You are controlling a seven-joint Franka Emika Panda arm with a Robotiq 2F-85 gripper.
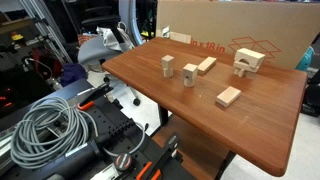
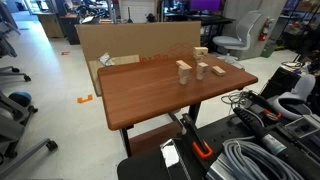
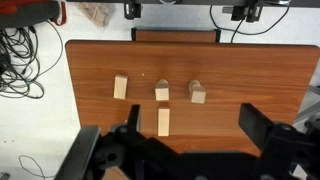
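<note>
Several pale wooden pieces rest on the brown table. In exterior view 1, one small upright block (image 1: 168, 66) and another small upright block (image 1: 189, 75) stand near the middle. One flat block (image 1: 207, 65) lies behind them, and a second flat block (image 1: 228, 97) lies nearer the front right. At the back right an arch-shaped piece (image 1: 248, 61) sits raised on what looks like other wood. In the wrist view my gripper is open above the table, its dark fingers wide apart on both sides. Nothing shows between them in its grip; the wooden pieces below look clear of it.
A cardboard panel (image 1: 235, 27) stands along the table's back edge. Coiled grey cable (image 1: 48, 132) and black equipment (image 1: 78, 165) lie beside the front left. Much of the brown tabletop (image 2: 135, 92) is bare, chiefly its left side in exterior view 2.
</note>
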